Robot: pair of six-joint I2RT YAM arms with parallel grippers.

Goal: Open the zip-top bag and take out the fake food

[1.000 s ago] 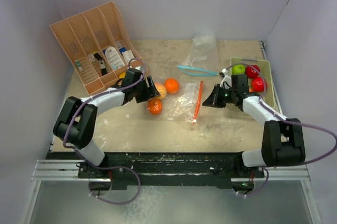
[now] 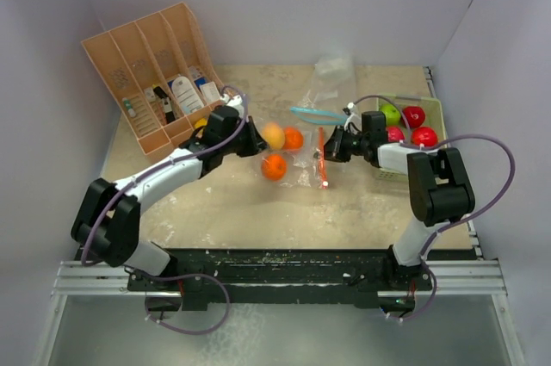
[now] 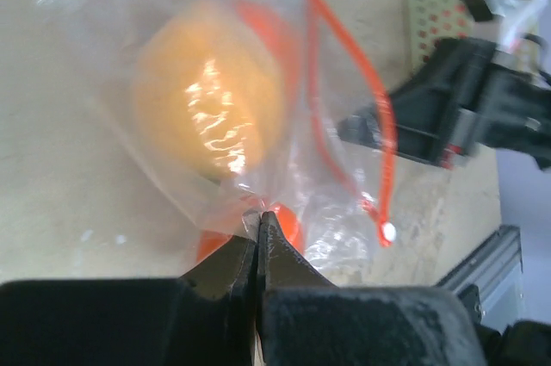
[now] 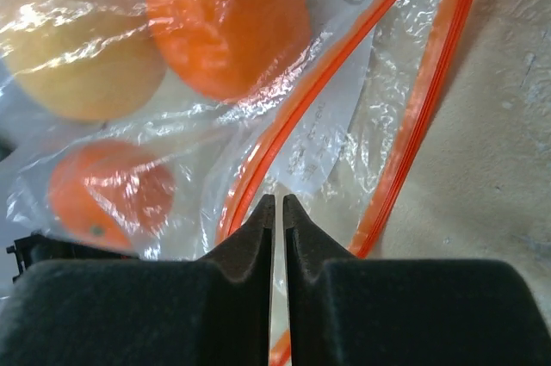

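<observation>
The clear zip bag [image 2: 297, 168] with orange zipper [image 4: 417, 116] holds a yellow fake fruit [image 3: 207, 90] and two oranges [image 2: 274, 168]. My left gripper [image 2: 256, 144] is shut on the bag's film at its left end, which bunches up at the fingertips in the left wrist view. My right gripper [image 2: 334, 152] is shut at the open zipper end; in the right wrist view its fingertips sit between the two orange zipper strips, with nothing clear between them.
A crate [image 2: 392, 103] of green and red fruit stands at the right, behind my right arm. An empty bag with blue zipper [image 2: 318, 114] lies at the back. A wooden organiser [image 2: 129, 56] is at the back left. The front middle of the table is clear.
My left gripper went from open to shut and moved right, lifting the bag's end and shifting the fruit right. My right gripper moved left toward the orange zipper.
</observation>
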